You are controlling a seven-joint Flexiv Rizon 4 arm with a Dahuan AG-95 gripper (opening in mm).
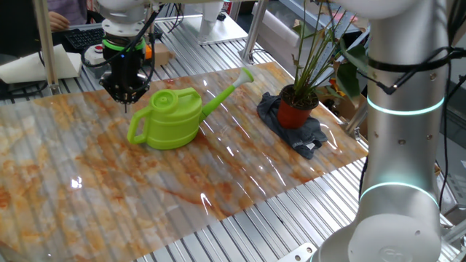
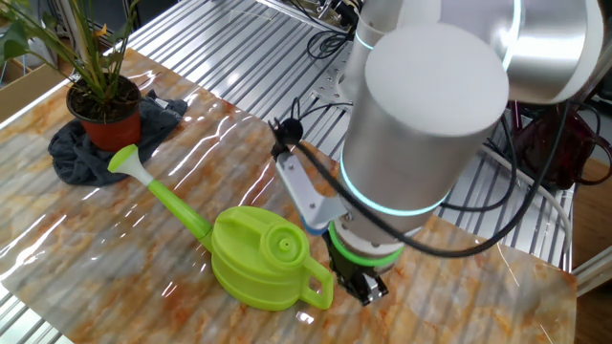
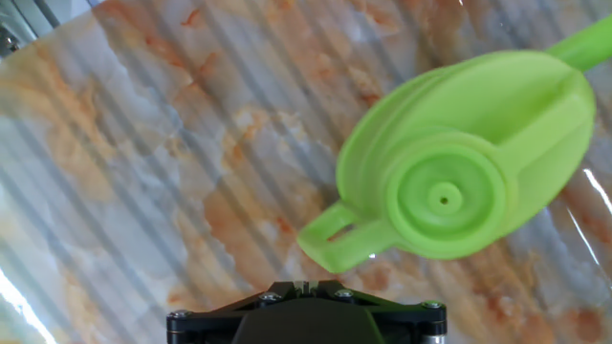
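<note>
A bright green watering can (image 1: pixel 172 124) stands upright on the marbled sheet, its long spout reaching toward the potted plant. Its loop handle (image 3: pixel 346 239) points toward my gripper in the wrist view. My gripper hangs above the sheet just off the handle side, apart from the can. The fingers appear drawn together, with nothing visible between them. In the second exterior view, the gripper (image 2: pixel 367 294) is right of the can's handle (image 2: pixel 318 285), its tips pointing down.
A plant in a terracotta pot (image 1: pixel 294 113) sits on a crumpled dark cloth (image 1: pixel 308 138), past the spout. The marbled sheet (image 1: pixel 87 189) is bare toward its near left. Behind its far edge are a post (image 1: pixel 46 47) and white paper (image 1: pixel 44 67).
</note>
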